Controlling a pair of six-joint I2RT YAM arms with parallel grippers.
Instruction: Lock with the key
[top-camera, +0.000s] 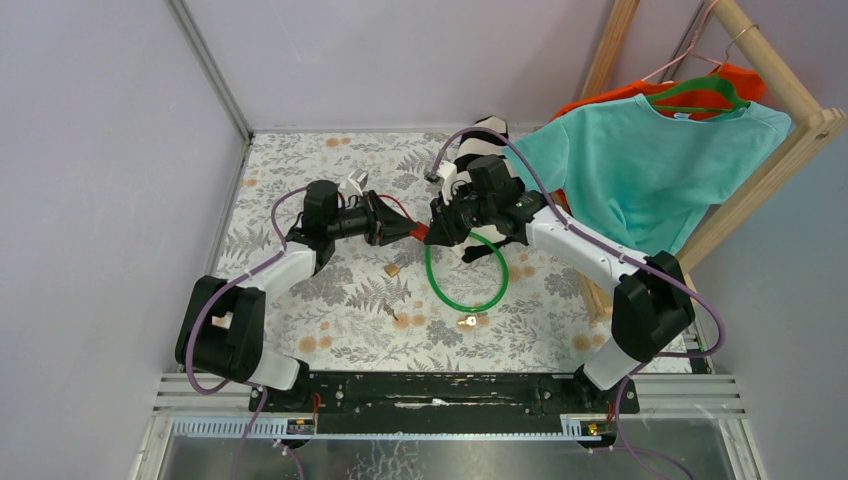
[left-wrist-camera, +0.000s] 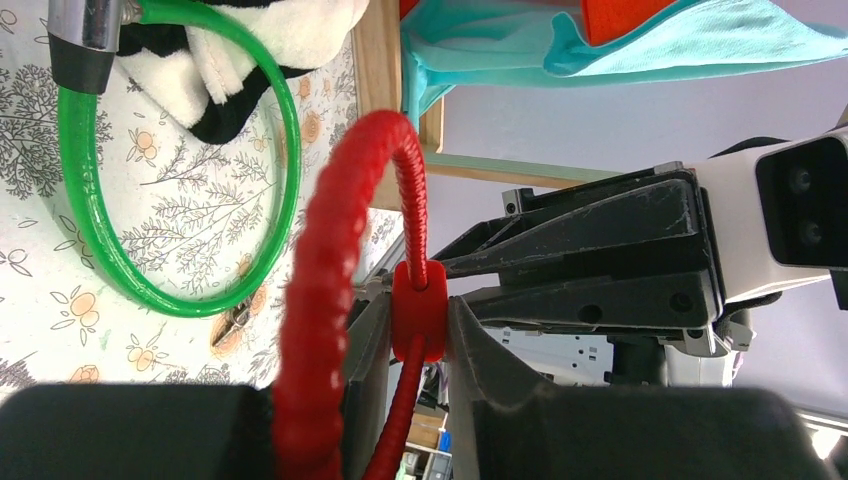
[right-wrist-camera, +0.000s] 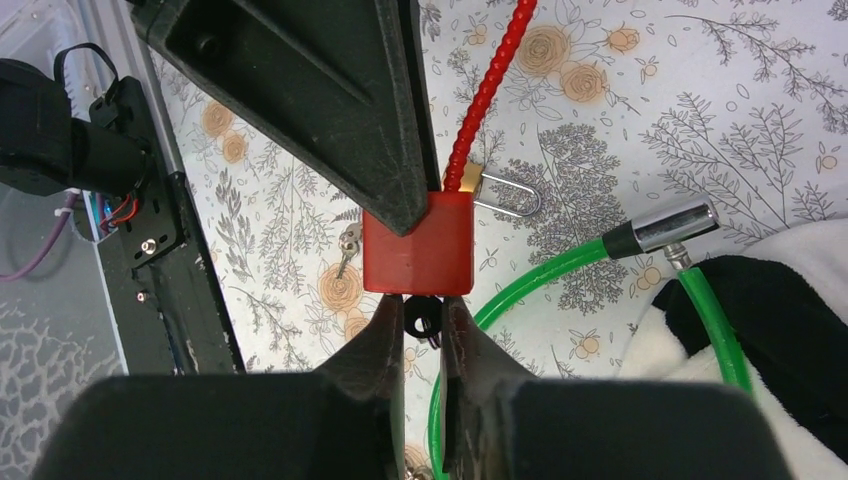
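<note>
A red padlock body (left-wrist-camera: 418, 310) with red cable is between my left gripper (top-camera: 398, 230) and my right gripper (top-camera: 432, 232). In the left wrist view it sits at the left gripper's fingertips, the red cable looping toward the camera. In the right wrist view its lower side, with a small black fitting, meets the right gripper's fingertips; how firmly either gripper closes is unclear. A key (right-wrist-camera: 349, 243) and a brass padlock (right-wrist-camera: 466, 178) lie on the table below. A second key (top-camera: 469, 321) lies nearer the front.
A green cable lock (top-camera: 470, 305) and a black-and-white cloth (left-wrist-camera: 215, 85) lie on the table. A wooden rack (top-camera: 760, 185) with hanging shirts stands on the right. The front left of the table is fairly clear.
</note>
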